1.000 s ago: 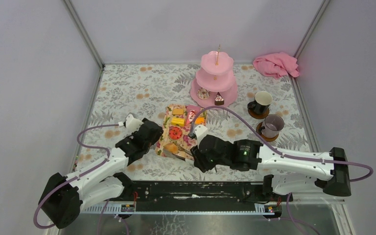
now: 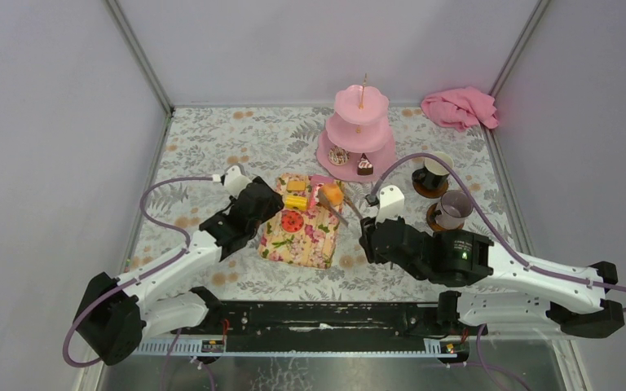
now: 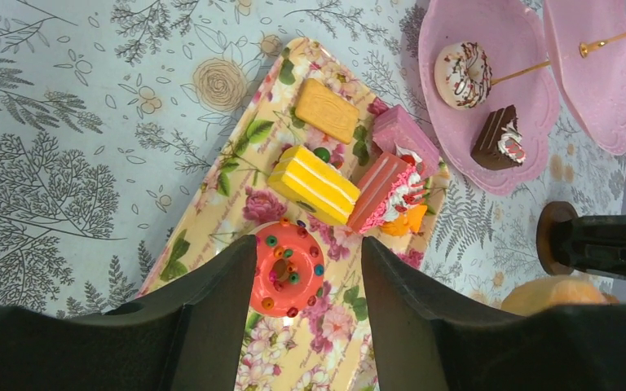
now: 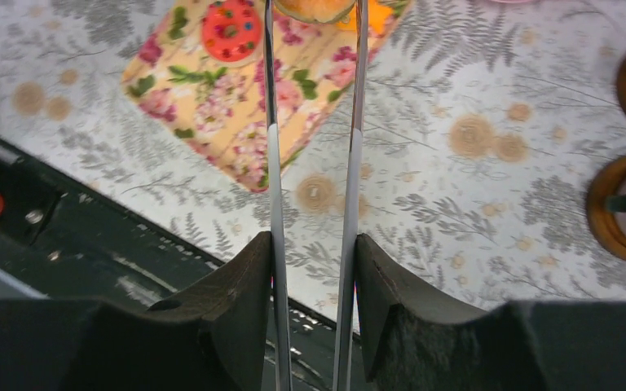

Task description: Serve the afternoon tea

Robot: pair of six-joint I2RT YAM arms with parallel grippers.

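Observation:
In the left wrist view, the floral tray [image 3: 183, 252] holds a red sprinkled donut [image 3: 293, 273], yellow cake [image 3: 314, 183], red cake slice [image 3: 379, 195], pink cake [image 3: 399, 134] and biscuit [image 3: 326, 110]. My left gripper hangs over the tray, fingertips apart; whether anything is between them is unclear. My right gripper grips metal tongs [image 4: 350, 187], whose tips hold an orange-yellow pastry [image 2: 332, 194] above the tray's right side. The pink tiered stand [image 2: 359, 130] carries a white donut [image 3: 456, 77] and chocolate cake [image 3: 497, 142] on its bottom tier.
A black cup [image 2: 436, 171] and a mauve cup [image 2: 454, 208] sit on wooden coasters at right. A pink cloth [image 2: 460, 110] lies at the back right corner. The table's left side is clear.
My right arm, with tongs and pastry, has moved right and back from the tray's front toward the stand. My left arm has shifted slightly back and right.

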